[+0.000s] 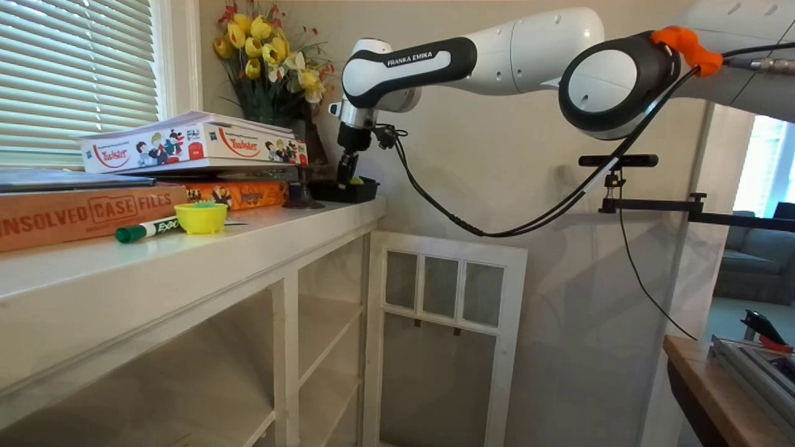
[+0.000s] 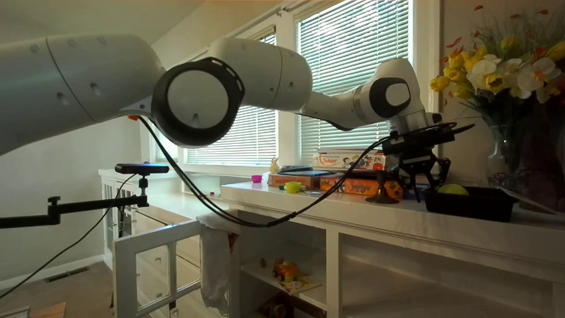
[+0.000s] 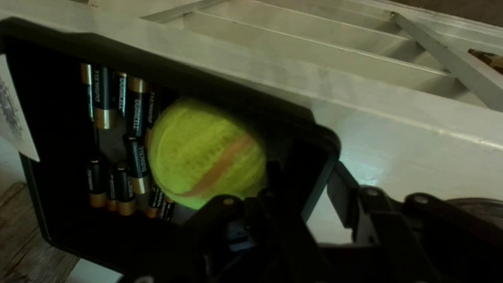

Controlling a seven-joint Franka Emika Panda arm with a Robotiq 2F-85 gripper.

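A black tray sits at the end of the white counter. Inside it rest a yellow-green tennis ball and several Duracell batteries. My gripper is at the tray's near end, fingers apart. In the wrist view, one finger is inside the tray beside the ball, the other finger outside, with the end wall between them. Whether either finger touches the wall, I cannot tell. Exterior view 2 shows my gripper pointing down over the tray, with the ball peeking above the rim.
A dark stand is close beside the gripper on the counter. Game boxes, a yellow cup and a green marker lie farther along. A flower vase stands behind the tray.
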